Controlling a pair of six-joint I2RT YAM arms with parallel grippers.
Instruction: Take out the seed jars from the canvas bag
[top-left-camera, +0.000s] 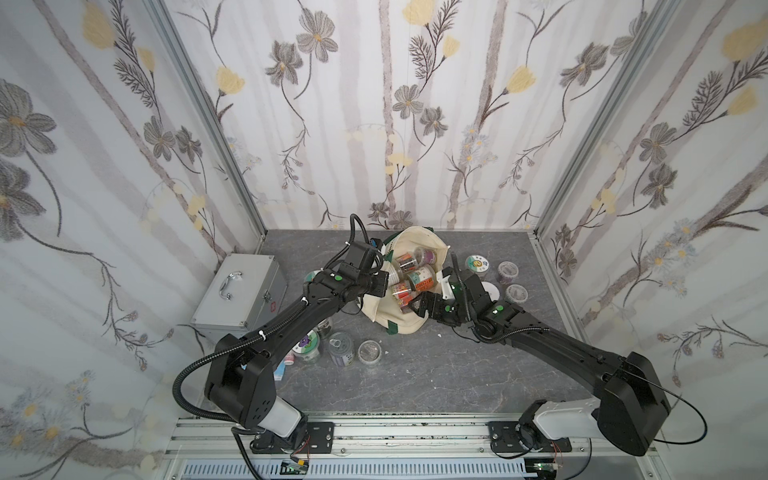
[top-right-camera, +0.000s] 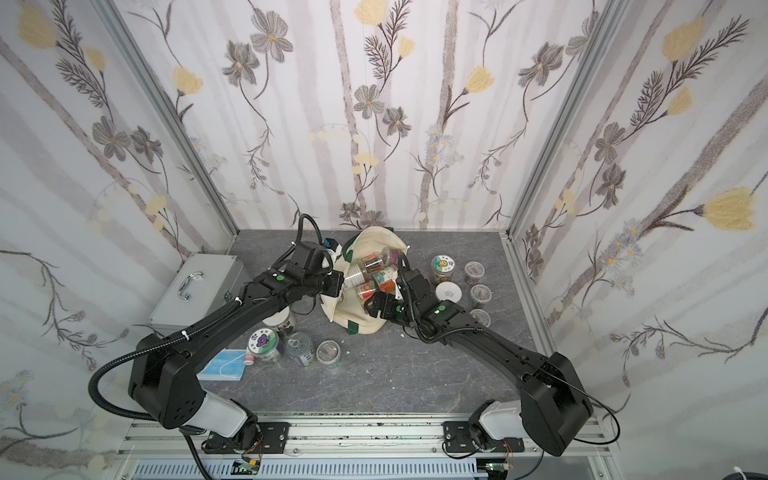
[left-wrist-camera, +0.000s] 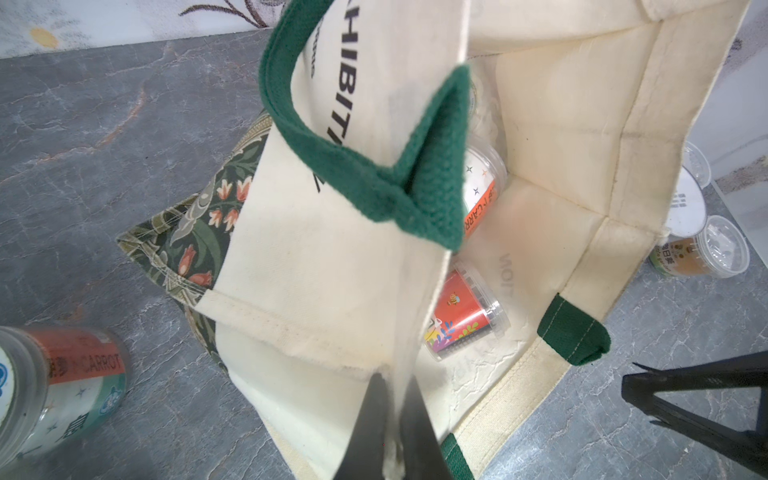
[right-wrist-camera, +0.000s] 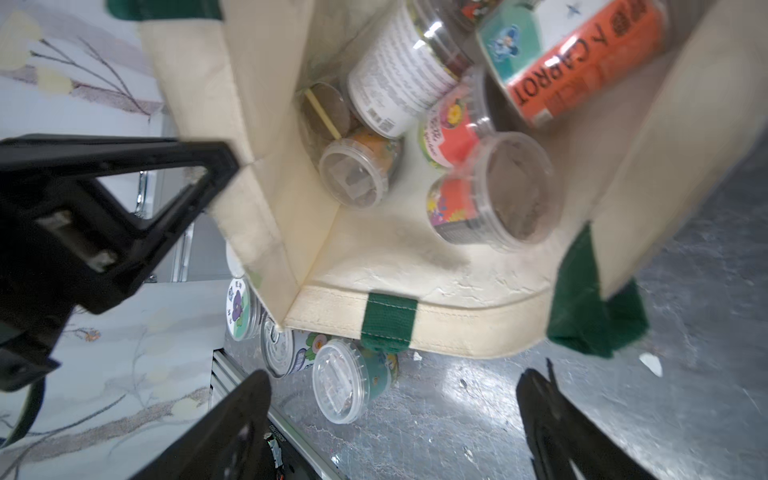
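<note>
The cream canvas bag with green straps lies open at the centre, holding several seed jars, including a carrot jar and a small clear-lidded cup. My left gripper is shut on the bag's fabric rim, with the flap raised around it. My right gripper stands open at the bag's right front edge, over the rim, with nothing between its fingers.
Jars stand outside the bag, such as a white-lidded one at right and a green-lidded one at front left. A silver case sits at left. The front right table is bare.
</note>
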